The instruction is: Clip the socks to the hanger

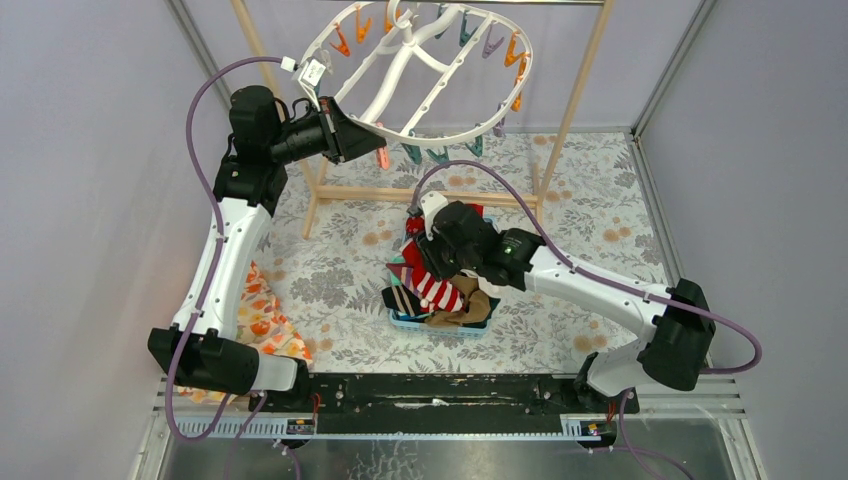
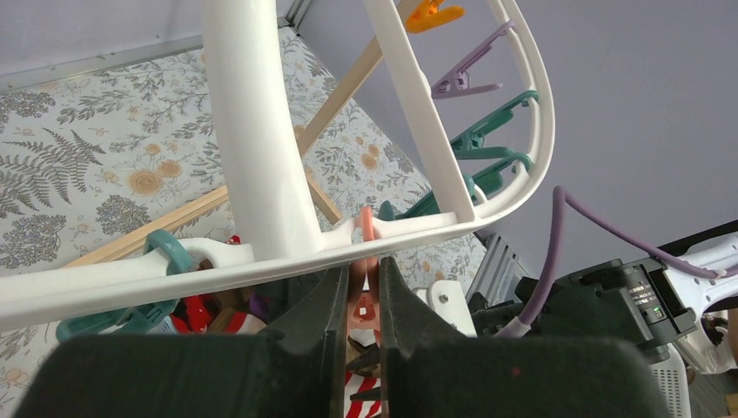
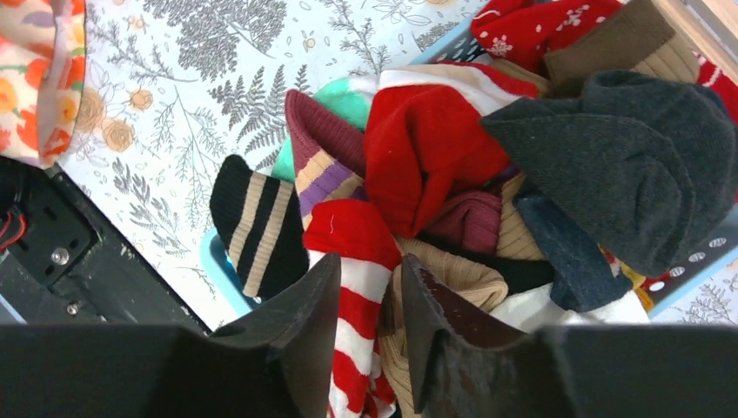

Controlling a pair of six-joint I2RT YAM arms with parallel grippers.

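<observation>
A white round hanger [image 1: 440, 138] with coloured clips hangs at the top of the top view. At its front left rim, my left gripper is shut on a salmon-pink clip [image 2: 367, 306]; no sock shows in that clip. Below, a light-blue basket [image 1: 440, 331] is heaped with socks. Over the heap, my right gripper is part open with its fingertips pointing down at a red-and-white striped sock [image 3: 358, 277]. The sock appears between and beyond the fingers; contact cannot be told. A dark grey sock [image 3: 640, 161] lies on the heap's right in the right wrist view.
Wooden stand legs [image 1: 572, 95] flank the hanger, with a crossbar [image 1: 360, 193] low behind the basket. Orange flowered cloth [image 1: 270, 320] lies at the left. Patterned floor [image 1: 590, 250] is clear right of the basket.
</observation>
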